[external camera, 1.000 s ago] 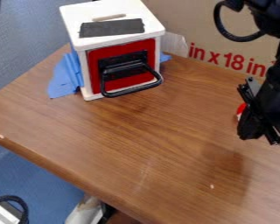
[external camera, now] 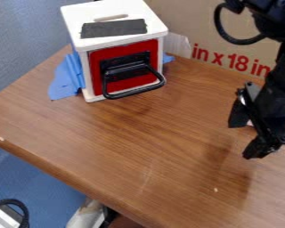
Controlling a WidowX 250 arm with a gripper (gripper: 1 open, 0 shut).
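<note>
My black gripper (external camera: 248,134) hangs at the right edge of the camera view, low over the wooden table (external camera: 133,169); whether it is open or shut is unclear. A small light object, partly red, is mostly hidden behind it. A white box with a red front (external camera: 118,57) and a black handle (external camera: 132,92) stands at the back left, with a dark grey pad (external camera: 114,28) on its top.
Blue cloth (external camera: 64,80) lies beside the box. A cardboard panel (external camera: 199,18) stands at the back. The middle and front of the table are clear, with a drop at the left edge.
My gripper has moved a little downward in the view, and less of the red object behind it shows.
</note>
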